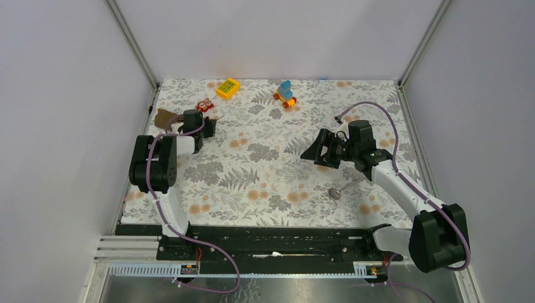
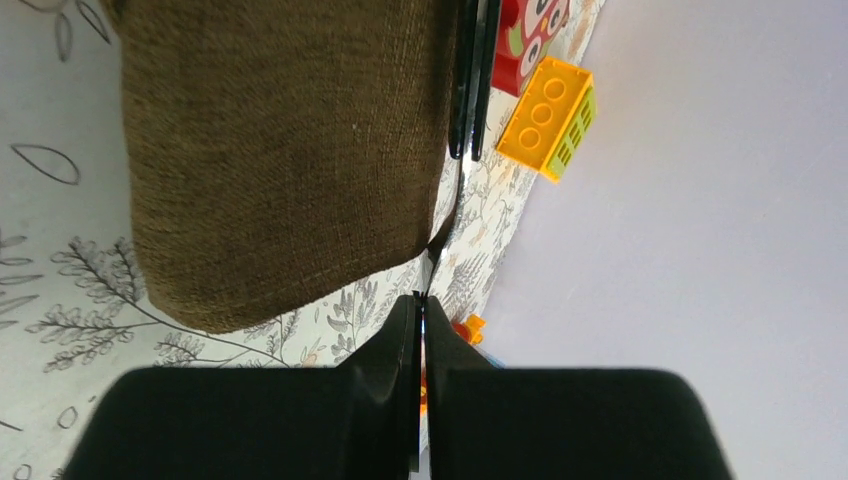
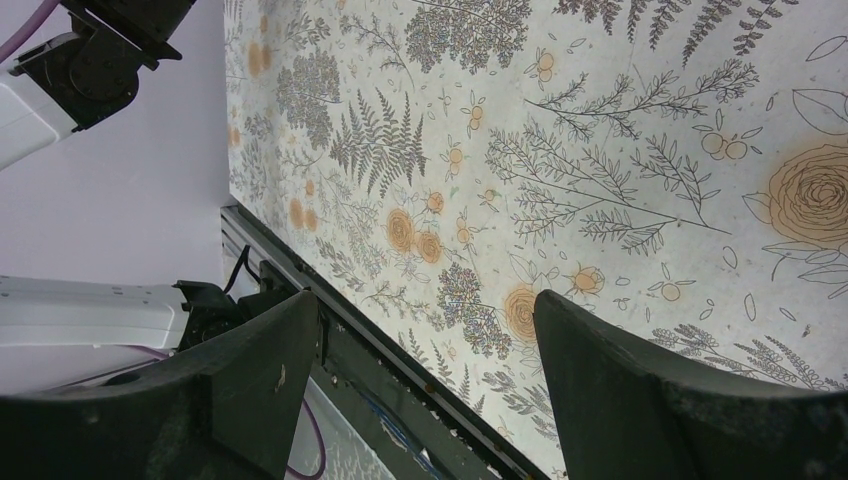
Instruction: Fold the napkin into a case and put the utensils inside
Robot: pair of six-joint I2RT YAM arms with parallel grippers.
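Note:
A brown napkin (image 2: 280,150), folded, fills the left part of the left wrist view; from above, the arm covers much of this napkin (image 1: 165,118). Along its edge lies a utensil with a black handle (image 2: 470,85). Its shiny metal part (image 2: 457,200) runs down to the fingertips of my left gripper, which is shut; whether the metal end is pinched or merely behind the fingertips is unclear. A spoon (image 1: 335,194) rests on the right side of the table, its handle reaching under the right arm. My right gripper is open and empty over bare tablecloth.
At the back stand a red block with eyes (image 1: 204,105), a yellow block (image 1: 228,88) and a blue toy on wheels (image 1: 285,93). The red block (image 2: 520,45) is close beside the black handle. The middle of the patterned cloth (image 1: 258,170) is free.

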